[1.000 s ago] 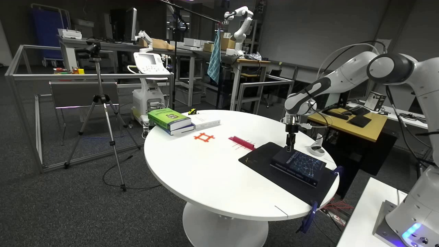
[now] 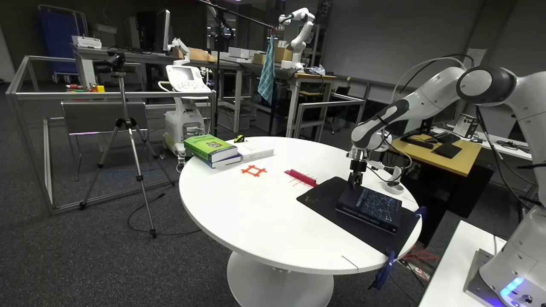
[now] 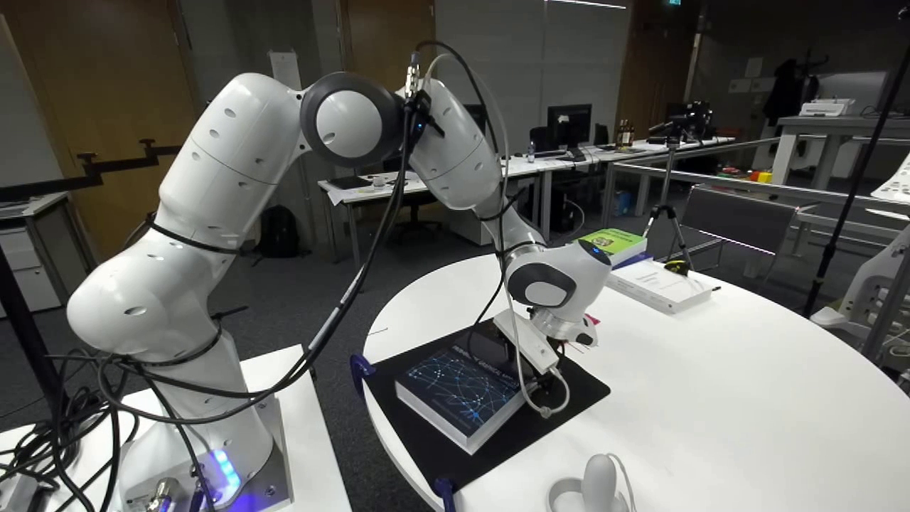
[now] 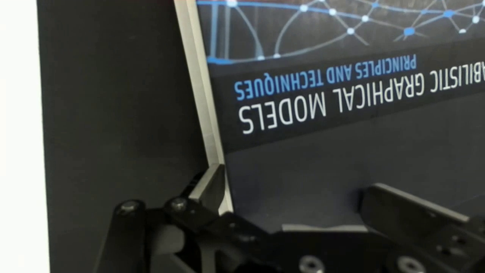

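A thick dark book [image 2: 376,207] with a blue network pattern and the title "Graphical Models" lies flat on a black mat [image 2: 327,197]. My gripper points down at one end of this book [image 4: 309,159]. The fingers stand wide apart in the wrist view. One finger [image 4: 213,184] is right at the pale page edge, while the other finger [image 4: 409,211] is over the dark cover. Nothing is clasped between them. From the outside, the gripper [image 2: 354,180] is at the book's far end; in the second exterior view the hand and cables partly cover that end.
On the white round table [image 2: 245,215] are a green book [image 2: 210,146] on a blue one, a white book [image 2: 256,151], a red strip [image 2: 302,177] and an orange frame [image 2: 254,171]. Blue clamps [image 2: 382,271] grip the mat's edge. Near the table's middle are the red strip and a corner of the mat.
My gripper has shifted left in exterior view 1, and the hand has turned. The book is slightly rotated, its right corner having moved a little to the left.
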